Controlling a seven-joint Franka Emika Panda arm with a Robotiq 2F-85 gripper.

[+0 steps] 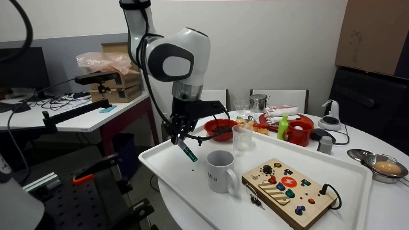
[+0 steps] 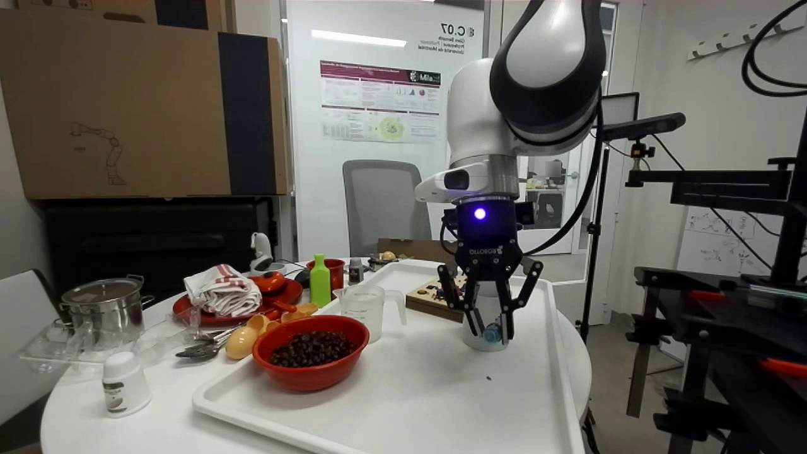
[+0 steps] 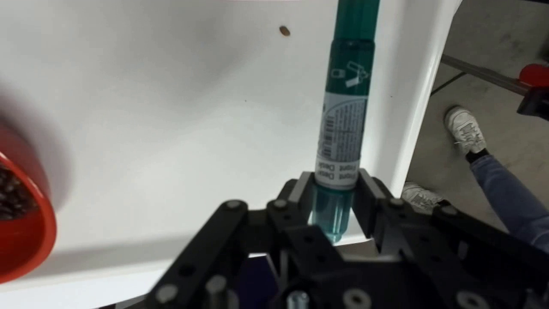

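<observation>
A green marker with a white label is pinched near one end by my gripper, which is shut on it. In exterior view 1 the marker hangs above the white tray, tilted, its dark green end lower and pointing toward the grey mug. That mug stands upright on the tray to the right of the gripper, apart from the marker in this view. From exterior view 2, the gripper partly covers the mug behind it, and only the marker's rounded end shows between the fingers.
On the tray also stand a red bowl of dark beans, a clear measuring cup and a wooden control panel. Dishes, a green bottle and a red mug crowd the table behind. Bare tray lies left of the grey mug.
</observation>
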